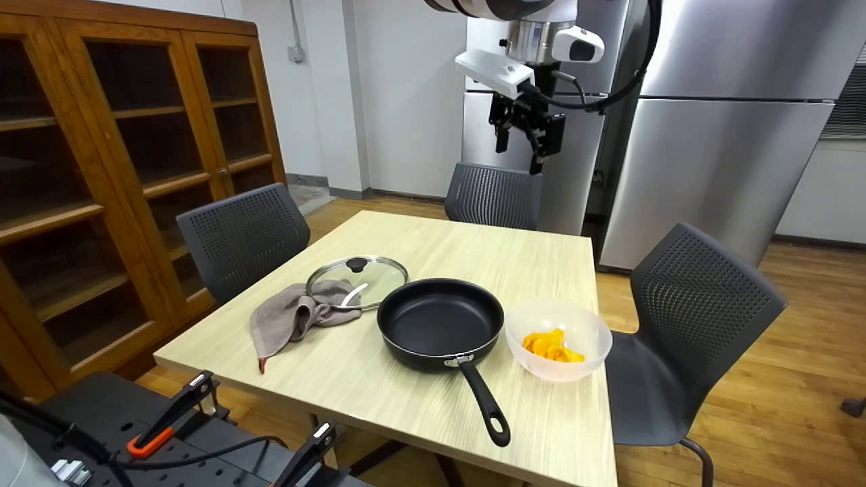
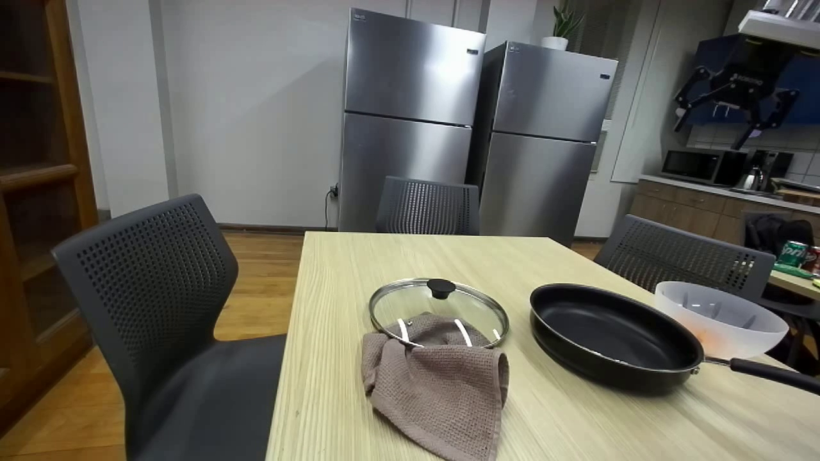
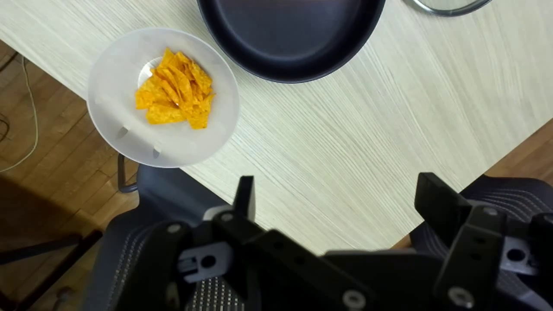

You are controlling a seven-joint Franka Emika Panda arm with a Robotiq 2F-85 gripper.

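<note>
High over the far right part of the table, my gripper (image 1: 517, 154) hangs open with nothing between its fingers. A black frying pan (image 1: 440, 320) rests on the table, its handle toward the near edge. To its right stands a translucent white bowl (image 1: 597, 341) holding orange chips (image 3: 177, 91). On the pan's left lies a glass lid (image 1: 365, 280) with a black knob, partly on a crumpled grey-brown towel (image 2: 446, 396). In the wrist view, the bowl lies ahead and left of my fingers, and only part of the pan (image 3: 290, 39) shows.
The far part of the wooden table (image 1: 479, 243) is bare. Dark chairs stand at its left (image 1: 243, 235), back (image 1: 493, 195) and right (image 1: 690, 325). Refrigerators (image 1: 722, 162) rise behind. Clamps (image 1: 174, 414) sit on the dark mount at the near left.
</note>
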